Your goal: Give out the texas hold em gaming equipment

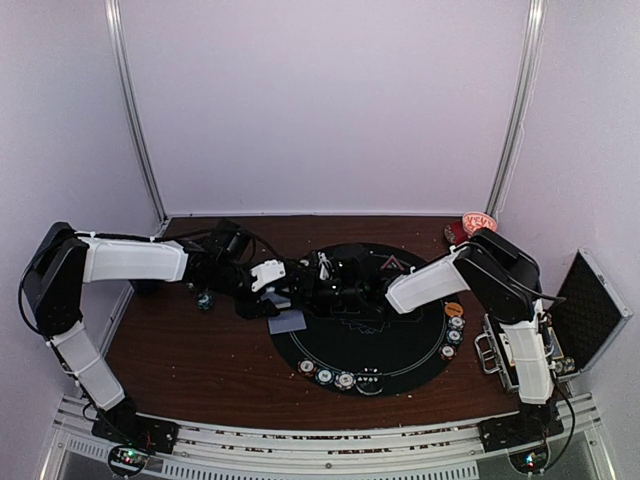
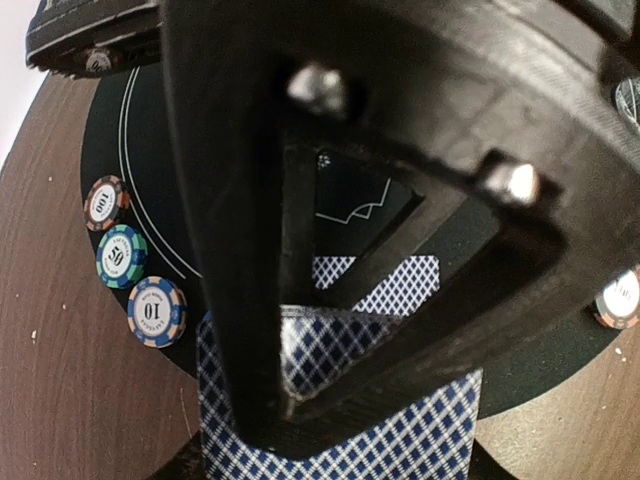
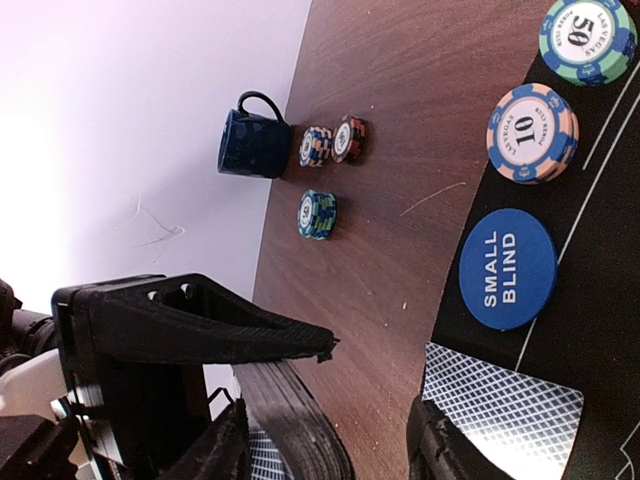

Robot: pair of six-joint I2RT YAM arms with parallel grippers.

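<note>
A blue-and-white patterned deck of cards (image 2: 350,435) is held in my left gripper (image 1: 277,290), which is shut on it above the left edge of the black mat (image 1: 400,350). On that edge lies a patterned card or small set of cards (image 3: 515,415). My right gripper is open close to the left one, its fingers (image 3: 440,445) at the bottom of the right wrist view. Part of the deck shows between the arms there; whether the right fingers touch it is hidden. A blue "SMALL BLIND" disc (image 3: 508,268) sits beside the card.
Chips (image 1: 325,376) line the mat's front edge, and more chips (image 1: 455,336) its right edge. An orange disc (image 1: 454,310) lies there too. A dark mug (image 3: 255,140) and chip stacks (image 3: 317,214) stand on the left. An open case (image 1: 500,350) is at right, a red bowl (image 1: 478,224) behind.
</note>
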